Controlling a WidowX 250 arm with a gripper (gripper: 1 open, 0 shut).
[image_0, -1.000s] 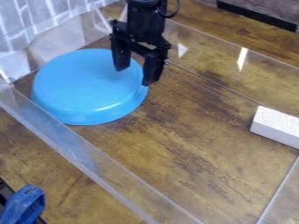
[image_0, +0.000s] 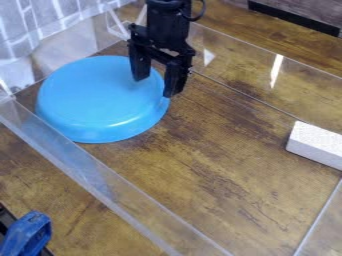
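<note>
A large round blue lid-like object (image_0: 91, 100) lies on the wooden floor of a clear-walled enclosure at the upper left. The black gripper (image_0: 156, 70) reaches down from the top over the right rear edge of the blue object, its fingers pointing downward on or very near that edge. Whether anything is between the fingers I cannot tell.
A white block (image_0: 315, 141) lies at the right side. A blue brush-like item (image_0: 22, 236) is outside the clear wall at the lower left. The wooden floor (image_0: 201, 170) is otherwise bare in the middle and right.
The gripper has shifted only slightly at the blue object's rear edge. The other things look unchanged.
</note>
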